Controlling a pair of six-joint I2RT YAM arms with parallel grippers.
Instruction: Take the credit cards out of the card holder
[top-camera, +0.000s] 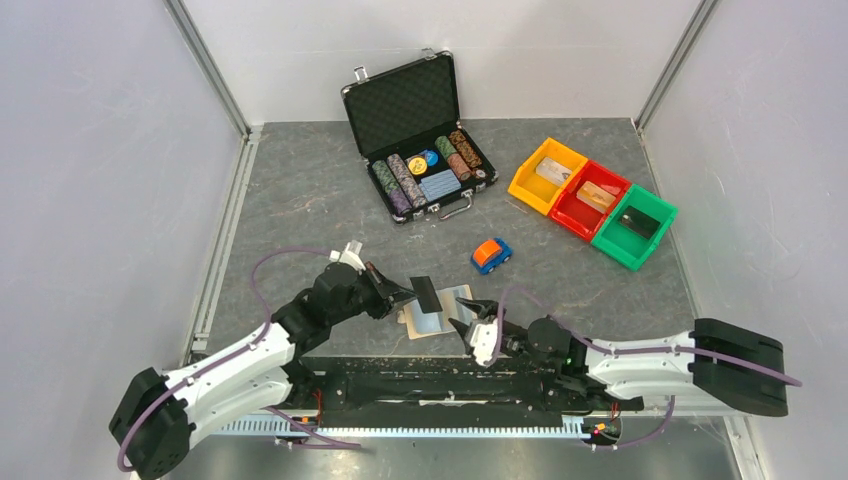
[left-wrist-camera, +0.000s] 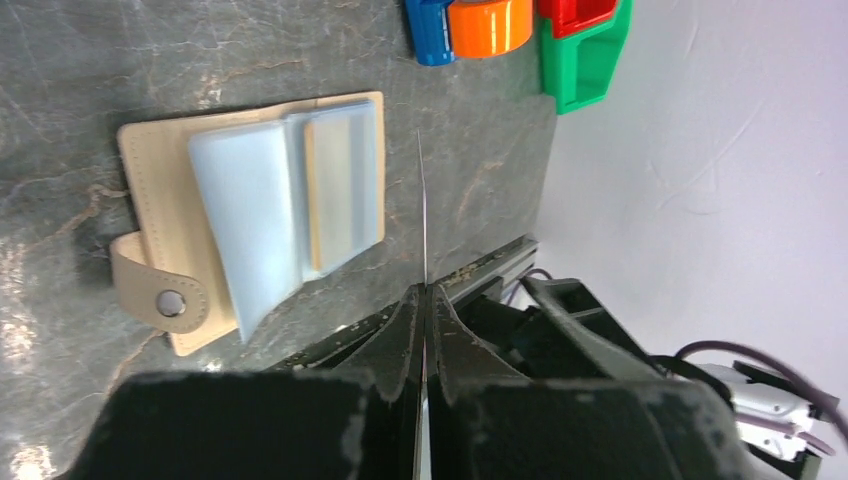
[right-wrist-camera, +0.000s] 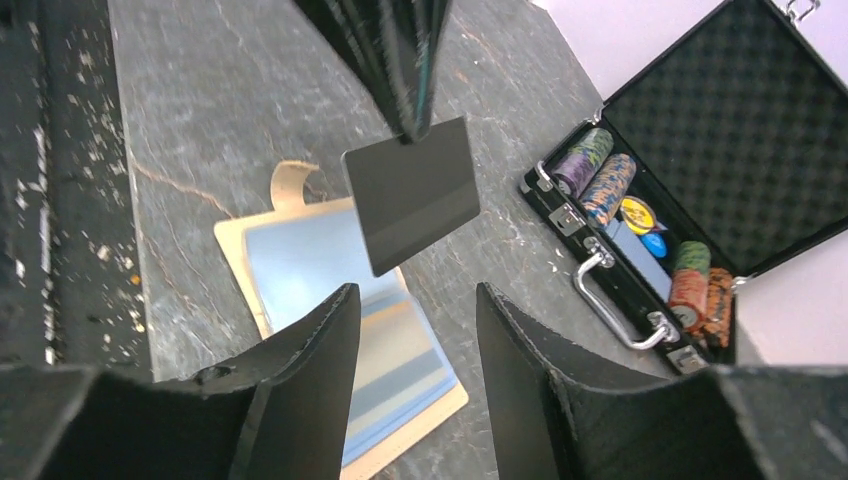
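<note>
A black card (right-wrist-camera: 415, 195) is pinched at one edge by my left gripper (top-camera: 412, 294), held above the open card holder. In the left wrist view the card shows only edge-on, as a thin line rising from the left fingertips (left-wrist-camera: 427, 290). Below lies the tan card holder (left-wrist-camera: 175, 190) with clear sleeves (left-wrist-camera: 250, 200), spread flat on the table, its snap strap to one side. My right gripper stands open facing the black card, nothing between its fingers; the card is beyond its tips.
An orange and blue toy car (top-camera: 490, 255) sits behind the holder. Farther back are the open poker chip case (top-camera: 400, 105) and, to the right, yellow, red and green bins (top-camera: 655, 205) with items inside. Grey table (top-camera: 300, 190) is bare at the left.
</note>
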